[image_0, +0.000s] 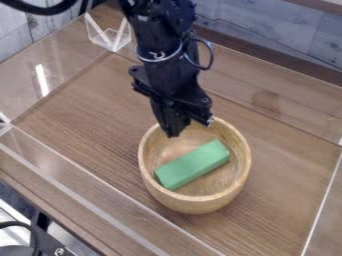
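Note:
A wooden bowl (227, 192) sits on the table, right of centre, with a green block (193, 164) lying inside it. My dark arm reaches down from the top, and its gripper (177, 122) hangs over the back rim of the bowl, above and behind the block. Whether the fingers are open or shut is hard to tell.
The wooden table (80, 125) is clear to the left and right of the bowl. Clear plastic pieces stand at the left edge and at the upper left. Panelled walls run along the back.

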